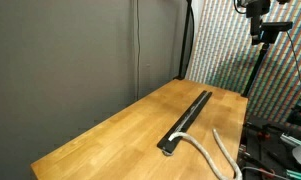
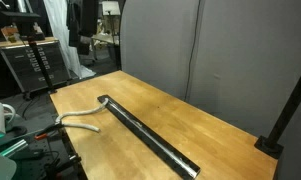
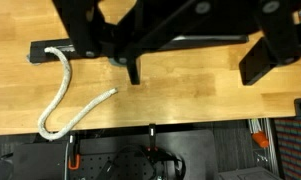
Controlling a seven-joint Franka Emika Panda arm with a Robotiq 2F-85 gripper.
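A white rope [image 3: 61, 88] lies in a U-shaped bend on the wooden table [image 3: 180, 100]. One of its ends rests at the end of a long black bar [image 3: 40, 51]; the other lies loose on the wood. In exterior view 1 the rope [image 1: 199, 148] curves near the table's close edge, beside the bar [image 1: 188, 118]. Exterior view 2 shows the rope [image 2: 78, 112] left of the bar [image 2: 150, 138]. High above the table is my gripper, its fingers wide apart and empty. From outside, the gripper [image 1: 257, 42] appears at top right, clear of everything.
A grey partition [image 1: 70, 70] stands along one long side of the table. Dark equipment with cables [image 3: 140, 160] lies past the table's edge near the rope. Much of the tabletop around the bar is bare.
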